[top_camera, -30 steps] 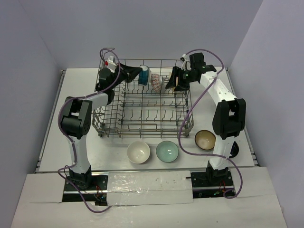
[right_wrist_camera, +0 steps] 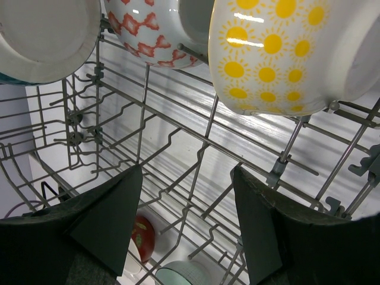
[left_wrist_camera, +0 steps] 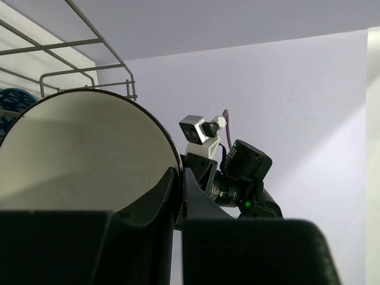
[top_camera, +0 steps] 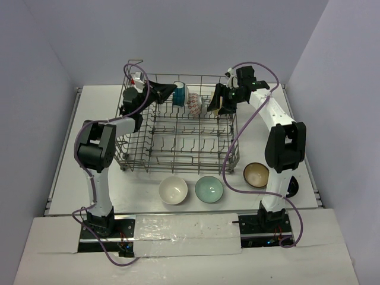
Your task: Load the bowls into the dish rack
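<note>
In the dish rack (top_camera: 178,132), a blue-patterned bowl (top_camera: 180,95) stands tilted on its side along the back row. My left gripper is shut on its dark rim, and its pale inside fills much of the left wrist view. Beside it sits a bowl with a red pattern (right_wrist_camera: 151,35), then a white bowl with yellow suns (right_wrist_camera: 270,65), both on their sides among the tines. Below the sun bowl my right gripper is open, rack wires, something red and a pale green bowl showing between its fingers.
A cream bowl (top_camera: 173,190), a green bowl (top_camera: 209,189) and a brown bowl (top_camera: 256,175) stand on the table in front of the rack. A dark object (top_camera: 293,186) lies at the far right, partly hidden by the right arm. The rack's middle and front rows are empty.
The left gripper and the blue bowl have shifted only very slightly at the back of the rack. The rack itself has moved a touch to the left. My right arm looks still.
</note>
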